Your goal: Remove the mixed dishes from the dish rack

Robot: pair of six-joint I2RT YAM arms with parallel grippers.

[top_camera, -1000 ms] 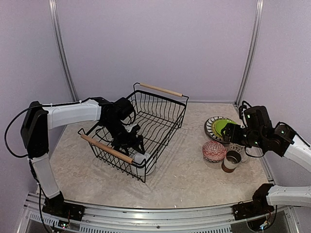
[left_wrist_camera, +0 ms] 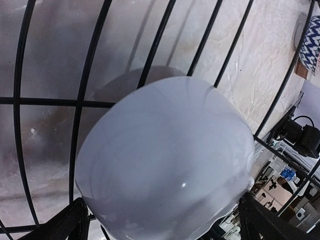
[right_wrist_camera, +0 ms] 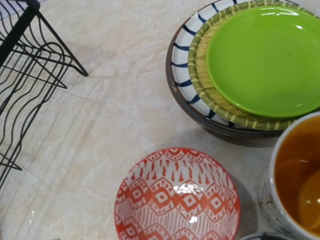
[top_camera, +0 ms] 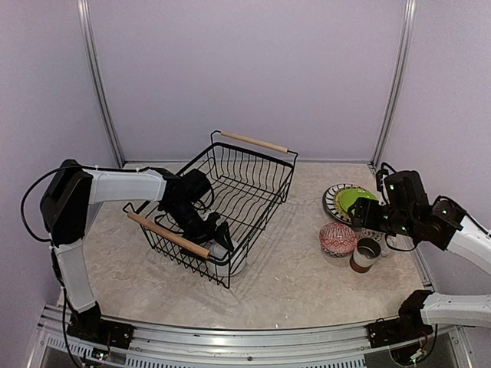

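Note:
A glossy white rounded dish (left_wrist_camera: 165, 155), likely a cup or bowl, sits in the near corner of the black wire rack (top_camera: 265, 218). My left gripper (top_camera: 219, 232) reaches down into the rack, open, its fingers (left_wrist_camera: 67, 222) on either side of the white dish. Whether they touch it I cannot tell. On the right, my right gripper (top_camera: 368, 212) hovers over the set-out dishes, part open, with nothing held. Below it are a green plate (right_wrist_camera: 267, 60) stacked on larger plates, a red patterned bowl (right_wrist_camera: 177, 200) and a cup with an amber inside (right_wrist_camera: 300, 175).
Wooden handles (top_camera: 169, 234) top the rack's two ends. A brown-based cup (top_camera: 364, 254) stands in front of the bowl. Bare counter (top_camera: 288, 268) lies between rack and dishes. Apart from the white dish, the rack looks empty where visible.
The right arm has sunk very slightly.

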